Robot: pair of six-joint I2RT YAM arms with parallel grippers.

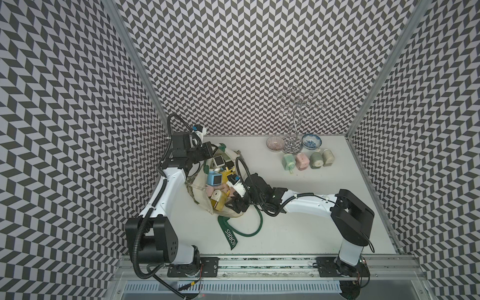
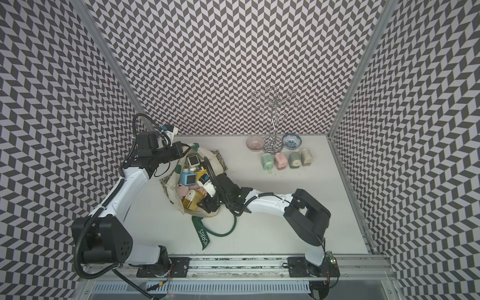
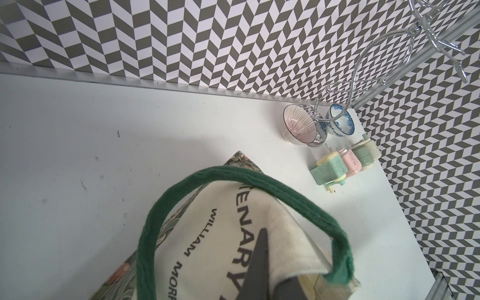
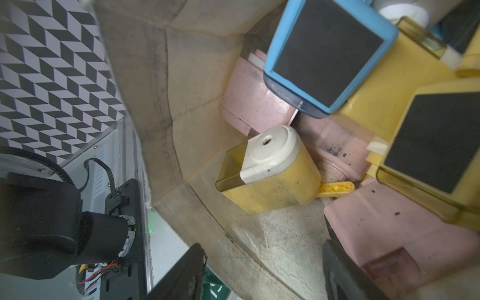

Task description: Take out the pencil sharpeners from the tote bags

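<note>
The cream tote bag (image 1: 235, 212) lies open on the left of the table, holding several yellow, pink, blue and white sharpeners. In the right wrist view, a yellow sharpener (image 4: 280, 175) with a white end sits by the bag wall. Near it are a blue sharpener (image 4: 327, 55) and a pink sharpener (image 4: 415, 220). My right gripper is open over the bag's near right side, its fingers wide apart with nothing held. At the bag's far left rim, my left gripper is shut on the cloth edge, beneath the green handle (image 3: 220, 173).
At the back right, several sharpeners stand in a row, including a pink sharpener (image 1: 302, 161). Behind them are a pink bowl (image 1: 275, 144), a blue-white bowl (image 1: 311, 141) and a metal stand (image 1: 293, 145). A green strap (image 1: 229, 235) lies before the bag. The table's middle is clear.
</note>
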